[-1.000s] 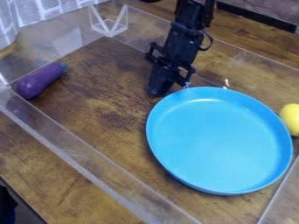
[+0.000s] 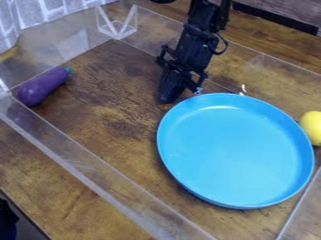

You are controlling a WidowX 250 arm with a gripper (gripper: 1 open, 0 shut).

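Observation:
My black gripper (image 2: 178,86) reaches down from the top centre to the wooden surface, just behind a large blue plate (image 2: 234,148). Its fingertips are low and dark against the wood, partly hard to make out, so whether they are open or shut is unclear. A purple eggplant (image 2: 41,88) lies at the left, well apart from the gripper.
A yellow object (image 2: 311,127) sits at the right edge beside the plate. Clear plastic walls border the wooden area at the top left and along the lower left. The wood between eggplant and plate is bare.

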